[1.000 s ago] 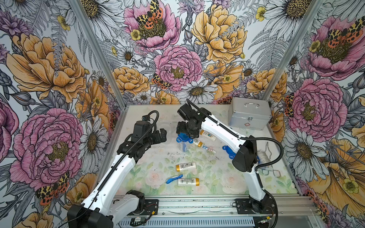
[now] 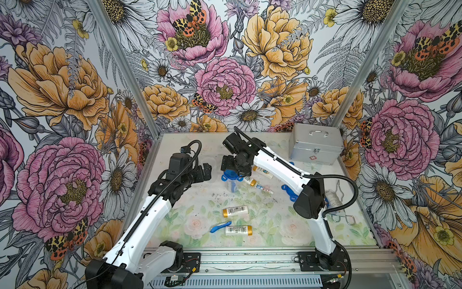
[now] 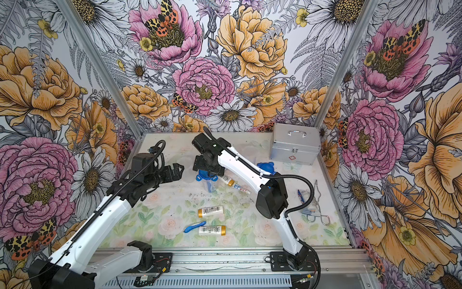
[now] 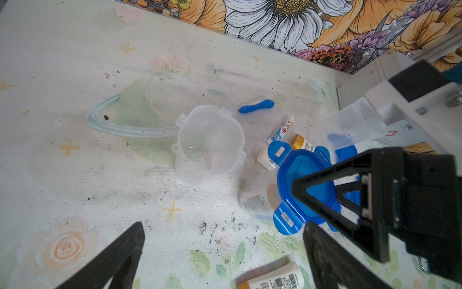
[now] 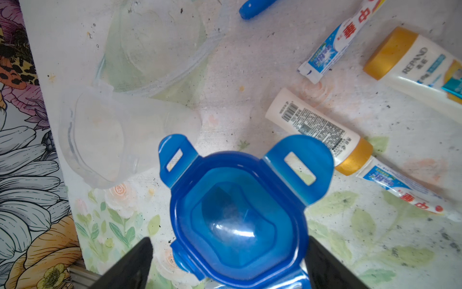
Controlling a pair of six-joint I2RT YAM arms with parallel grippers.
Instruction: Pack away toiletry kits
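Note:
My right gripper is open around a blue-lidded cup (image 5: 240, 212); whether its fingers touch it cannot be told. My left gripper stands open and empty at the left. An open clear container (image 4: 207, 139) stands beside the cup. Behind are a blue toothbrush holder (image 4: 255, 106), toothpaste (image 5: 336, 41), a second tube (image 5: 404, 187) and lotion bottles (image 5: 312, 125). Near the front lie two bottles (image 2: 234, 211) (image 2: 235, 230) and a blue toothbrush holder (image 2: 219, 227).
A silver case (image 2: 315, 147) sits at the back right. Scissors (image 3: 317, 219) and another blue lid (image 3: 265, 167) lie on the right. The table's left side (image 3: 139, 212) is mostly clear.
My right gripper has shifted slightly left with the blue lid beneath it looking a little changed in position. The left arm is still.

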